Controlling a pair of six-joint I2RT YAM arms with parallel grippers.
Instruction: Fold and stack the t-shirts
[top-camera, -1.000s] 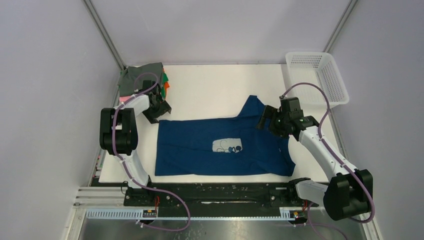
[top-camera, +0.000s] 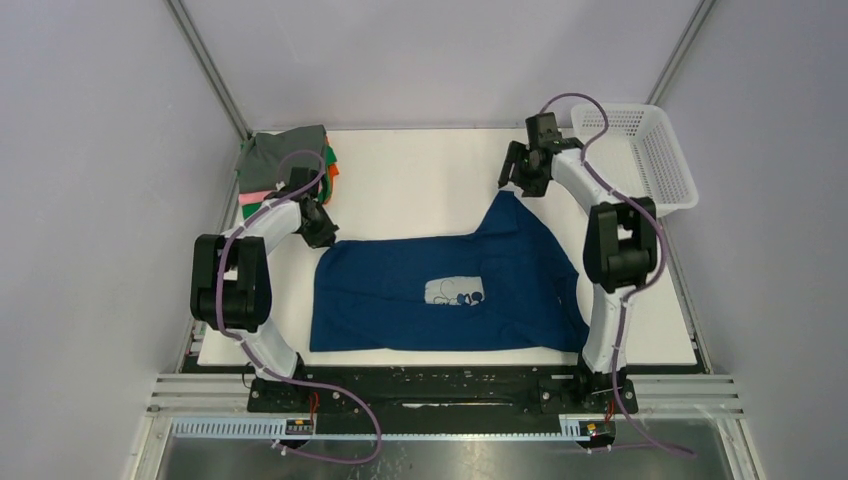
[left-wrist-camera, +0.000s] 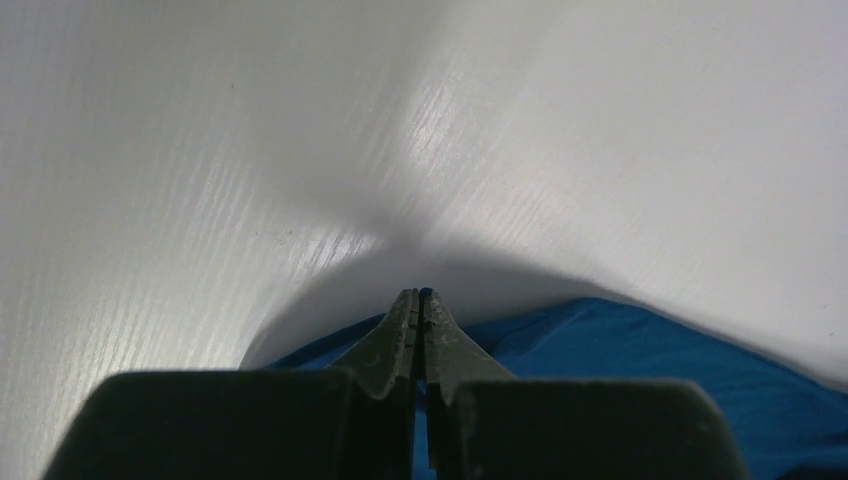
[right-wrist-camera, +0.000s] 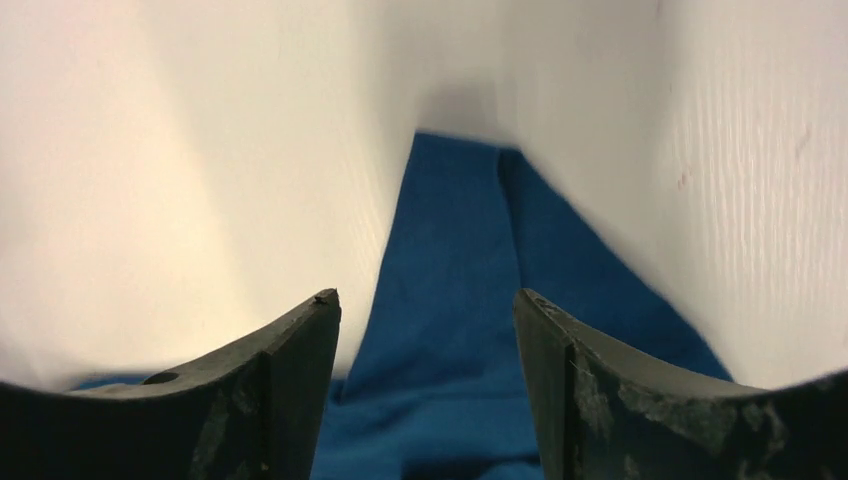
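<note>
A navy t-shirt (top-camera: 400, 270) with a pale printed patch lies across the front of the table. At its far-left corner my left gripper (top-camera: 332, 239) is shut; in the left wrist view a bit of blue cloth shows between the tips of the left gripper. The right gripper (top-camera: 506, 184) is over the sleeve that points to the back. Seen from the right wrist, the right gripper has its fingers apart, with the navy sleeve (right-wrist-camera: 450, 250) lying in the gap's line of sight. Whether they touch the cloth cannot be told.
A stack of folded shirts, dark grey on top (top-camera: 283, 158), sits at the back left, partly behind the left arm. The white basket (top-camera: 672, 165) at the back right is empty where it shows. White table (top-camera: 420, 180) is bare behind the shirt.
My right gripper has moved back and left from over the shirt's right side to the sleeve end. The left gripper came forward slightly and closed on the corner, which is now a little bunched.
</note>
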